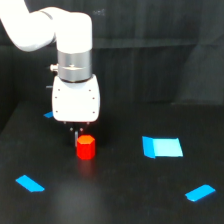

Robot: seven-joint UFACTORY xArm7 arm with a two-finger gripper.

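Note:
A small red block (86, 148) with a hexagonal-looking outline rests on the black surface, left of the middle. My gripper (76, 131) hangs from the white arm, pointing down just above and behind the block. Its dark fingers blend into the black background, so how far apart they stand is unclear. Whether they touch the block cannot be made out.
A light-blue square (167, 147) with a bluer piece beside it lies to the right. Blue strips lie at the front left (30, 184) and front right (200, 193). Black cloth (150, 50) hangs behind. The front middle is clear.

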